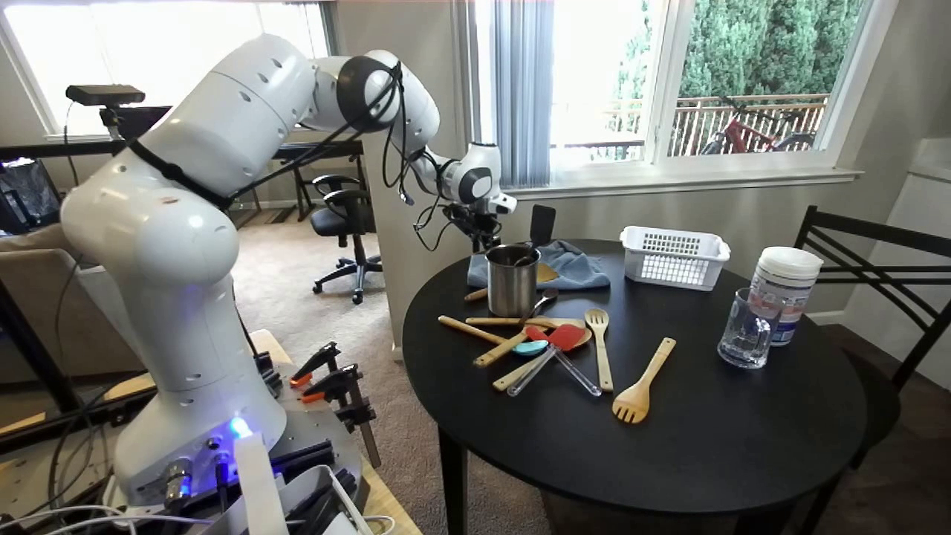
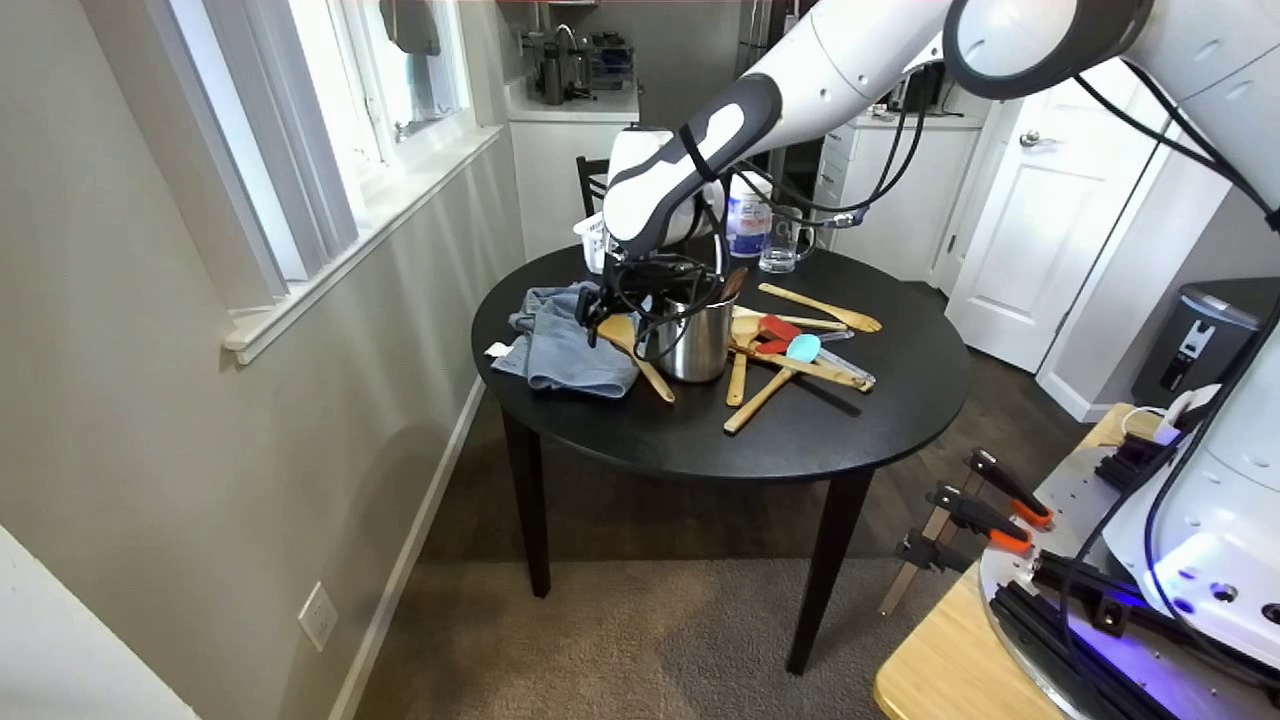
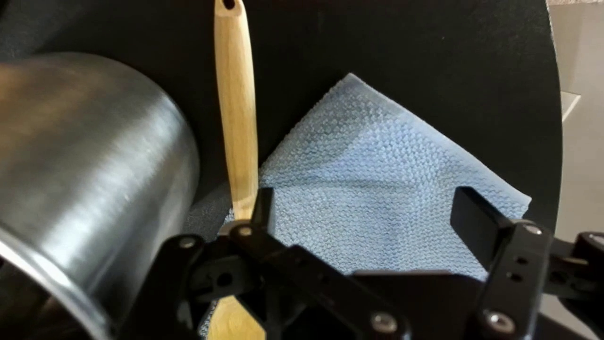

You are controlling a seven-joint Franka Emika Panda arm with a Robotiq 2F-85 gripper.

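My gripper is open above the blue cloth [image 3: 368,170], its two fingers spread wide with nothing between them. The cloth lies on the black round table, partly under a wooden utensil [image 3: 238,113] whose handle runs beside my left finger in the wrist view. Left of that handle stands the steel pot [image 3: 90,147]; in exterior view 1 the pot [image 1: 513,285] has a black spatula [image 1: 541,224] rising from it. From that side, the pot hides part of the cloth and my fingertips are hard to make out.
Several wooden and silicone utensils [image 1: 602,348] lie in front of the pot. A white basket [image 1: 674,258], a glass mug [image 1: 745,334] and a white-lidded canister [image 1: 786,290] stand farther right. The table's front right is bare.
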